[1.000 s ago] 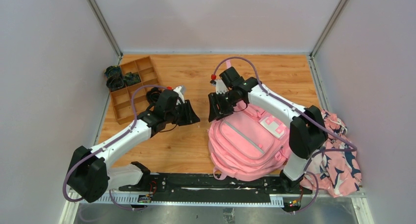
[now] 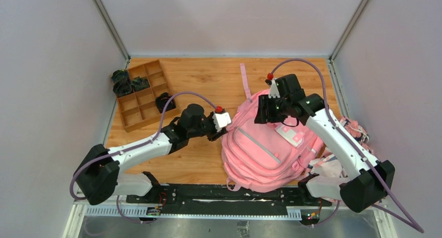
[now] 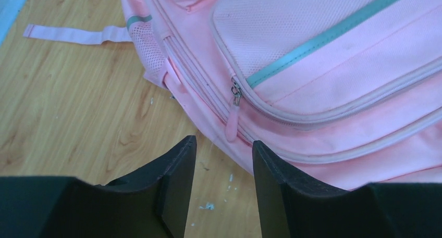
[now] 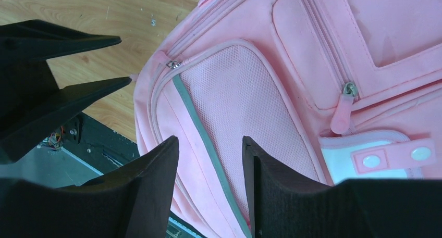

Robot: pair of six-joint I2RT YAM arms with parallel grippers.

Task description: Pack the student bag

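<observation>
A pink backpack [image 2: 260, 144] lies flat on the table, its front pocket upward. My left gripper [image 2: 221, 136] is at the bag's left edge. In the left wrist view that gripper stands open, and a pink zipper pull [image 3: 232, 122] hangs just beyond its fingertips with nothing between them. Over the upper part of the bag is my right gripper [image 2: 264, 113]. Its fingers are apart in the right wrist view, with the pocket's mesh panel [image 4: 234, 87] behind the gap. Another zipper pull [image 4: 342, 114] and a white card holder [image 4: 365, 152] show there too.
A wooden divided tray [image 2: 129, 124] at the left holds dark bundles [image 2: 122, 86]. Patterned pink and white cloth [image 2: 333, 166] lies at the right, partly under my right arm. Bare tabletop [image 2: 208, 79] is free behind my left arm.
My left gripper has moved right, up to the bag's left edge. The right arm has swung rightward from the bag's left side to over its upper part. The backpack has stayed in place.
</observation>
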